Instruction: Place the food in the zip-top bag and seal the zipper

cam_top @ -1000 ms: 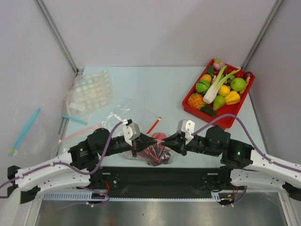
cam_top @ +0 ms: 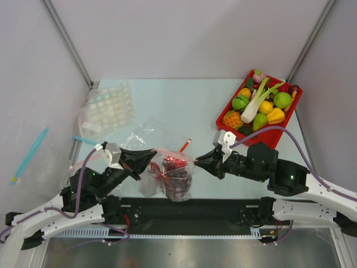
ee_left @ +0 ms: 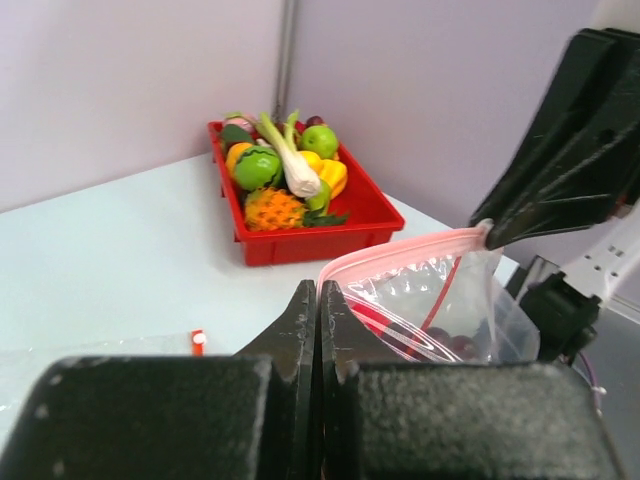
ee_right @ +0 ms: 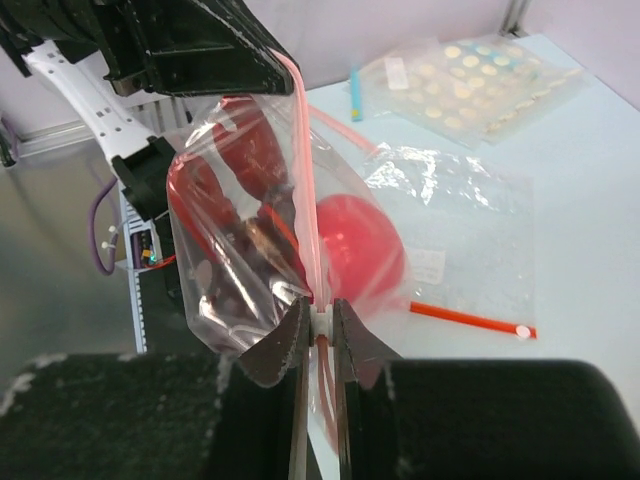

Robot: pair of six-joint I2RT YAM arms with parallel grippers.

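A clear zip top bag with a pink zipper strip hangs between my two grippers at the table's front edge. Red food and dark round pieces show through its film. My left gripper is shut on one end of the zipper strip. Toward the strip's other end, my right gripper is shut on the small white slider. The strip runs taut and curved between them. In the right wrist view, its edges beyond the slider look pressed together; whether they are locked cannot be told.
The red bin of toy produce stands at the back right. An empty clear bag with an orange strip lies flat just behind the grippers. Another bag with pale round pieces lies at back left. The back centre of the table is bare.
My left gripper has moved leftward away from the right one, staying on the strip. The right gripper has shifted slightly right. More of the zipper strip now stretches between them.
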